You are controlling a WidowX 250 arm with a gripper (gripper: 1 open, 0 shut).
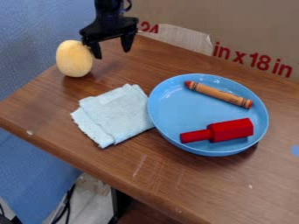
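A pale yellow oval object stands at the left back of the wooden table. Just above it and to its right is my black gripper, its fingers pointing down; whether they are apart or closed is hard to make out. A folded light blue cloth lies in front. On the right, a blue plate holds an orange crayon and a red rolling-pin-like object.
A cardboard box with red print forms the back, with a whitish piece in front of it. The table's left edge borders a blue padded surface. The front of the table is otherwise clear.
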